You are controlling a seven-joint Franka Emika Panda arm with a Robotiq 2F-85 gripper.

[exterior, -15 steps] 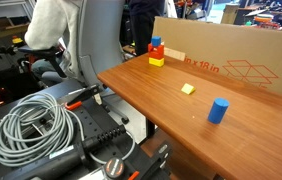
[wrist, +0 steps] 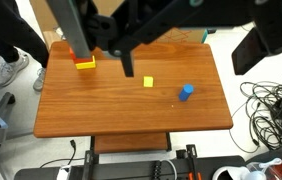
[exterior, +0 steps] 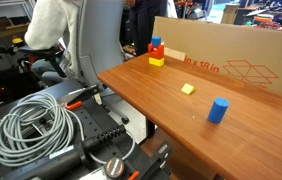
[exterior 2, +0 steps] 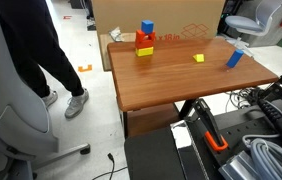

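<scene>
A blue cylinder point(exterior: 218, 110) stands upright on the brown table point(exterior: 251, 140). To its left lies a small yellow block point(exterior: 188, 88). Farther left rises a stack with a yellow block point(exterior 2: 145, 50) at the bottom, red pieces point(exterior 2: 144, 40) above it and a blue block point(exterior 2: 147, 27) on top. My gripper is seen only in the wrist view, high over the table, its dark fingers wide apart and touching nothing. From there the blue cylinder point(wrist: 186, 92) and yellow block point(wrist: 148, 82) show below it; the stack is partly covered by the left finger.
A cardboard panel point(exterior: 231, 55) stands along the table's far side. Coiled grey cable point(exterior: 26, 130) and black equipment point(exterior: 91, 155) lie beside the near edge. Bare tabletop surrounds the small yellow block. Someone's legs point(exterior 2: 46, 40) show at the left.
</scene>
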